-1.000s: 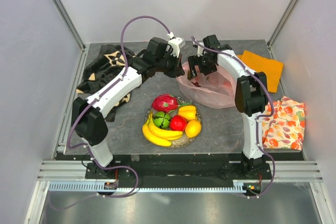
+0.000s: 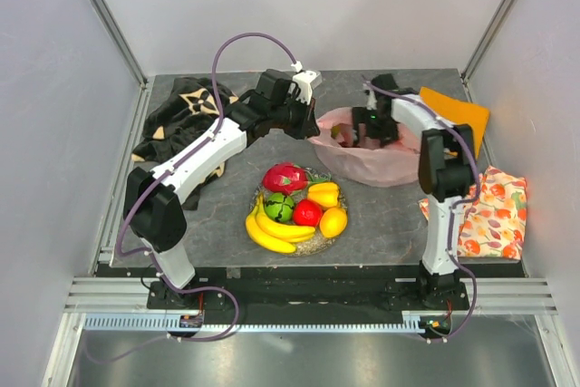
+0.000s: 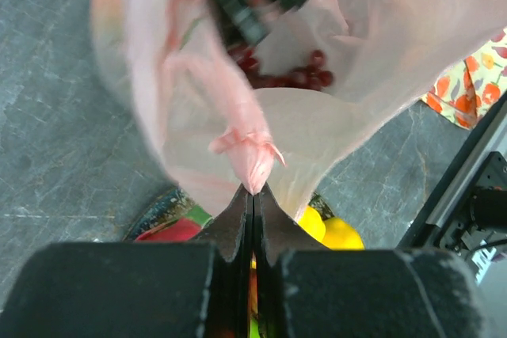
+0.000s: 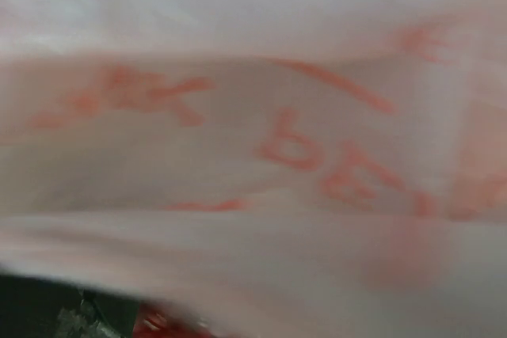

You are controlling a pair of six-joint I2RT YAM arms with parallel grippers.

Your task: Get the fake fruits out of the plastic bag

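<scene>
The pink plastic bag (image 2: 376, 162) sits at the upper right of the table. My left gripper (image 2: 313, 131) is shut on its left rim, pinching the bag (image 3: 245, 152) at the fingertips in the left wrist view. My right gripper (image 2: 367, 129) is inside the bag, blurred; whether it is open or shut is unclear. Red grapes (image 3: 313, 77) lie in the bag. The right wrist view is mostly blurred bag with red lettering. A glass plate holds a dragon fruit (image 2: 284, 178), watermelon (image 2: 279, 208), bananas (image 2: 276, 231), red fruit (image 2: 306, 213), yellow pepper (image 2: 323, 194) and orange (image 2: 333, 222).
A dark patterned cloth (image 2: 172, 124) lies at the back left, an orange mat (image 2: 453, 111) at the back right and a fruit-print cloth (image 2: 489, 224) at the right edge. Bare table (image 2: 381, 228) shows right of the plate.
My right gripper has moved right within the bag and is blurred. The left arm and the bag's held corner have shifted very slightly; the plate is unchanged.
</scene>
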